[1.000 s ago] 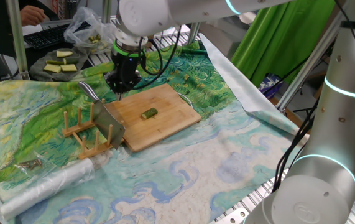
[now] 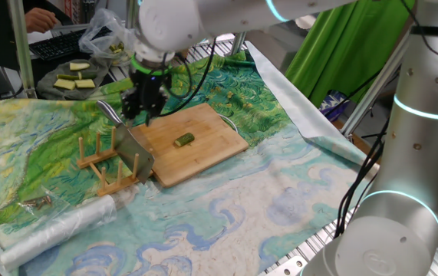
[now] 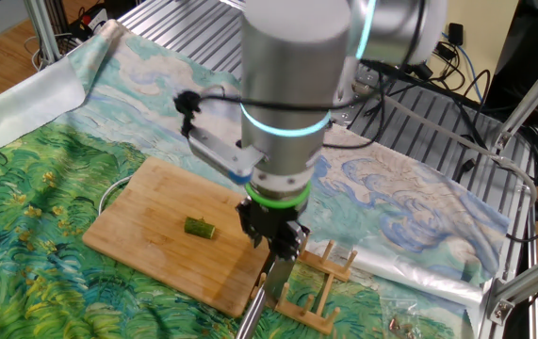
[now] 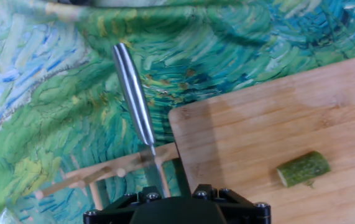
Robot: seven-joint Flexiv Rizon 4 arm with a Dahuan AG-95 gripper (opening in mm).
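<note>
A short piece of cucumber (image 2: pixel 183 140) lies on its side on the wooden cutting board (image 2: pixel 203 157). Left of the board in exterior view 1 is a wooden peg rack (image 2: pixel 111 186), holding a broad-bladed knife (image 2: pixel 134 153). The metal knife handle (image 4: pixel 133 93) slants up out of the rack in the wrist view. My gripper (image 2: pixel 139 116) hangs above the rack side of the board, near the knife. In the wrist view nothing shows held, but its fingertips are largely hidden, so its opening is unclear.
A roll of clear plastic (image 2: pixel 57 230) and a small bag (image 2: pixel 38 202) lie in front of the rack. Cut vegetable pieces (image 2: pixel 75 80) sit on a dark bag at the back left, near a person's hand (image 2: pixel 42 19). The patterned cloth (image 2: pixel 280 207) in front of the board is clear.
My gripper has moved slightly left in exterior view 1, toward the knife, and its wrist has turned. The knife, rack, board and cucumber have stayed put.
</note>
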